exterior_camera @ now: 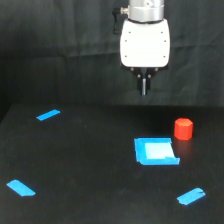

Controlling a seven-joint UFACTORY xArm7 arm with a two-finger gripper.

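My gripper hangs from the white arm end near the top of the camera view, high above the back of the dark table. Its narrow dark fingers point down against a dark curtain, and their opening is too small and dim to make out. A red block stands on the table, lower and to the right of the gripper. In front and left of that block lies a white square with blue edging. Neither is touched by the gripper.
Blue tape strips lie at the back left, the front left and the front right. The dark tabletop is clear across its left and middle. Behind it hangs a dark curtain.
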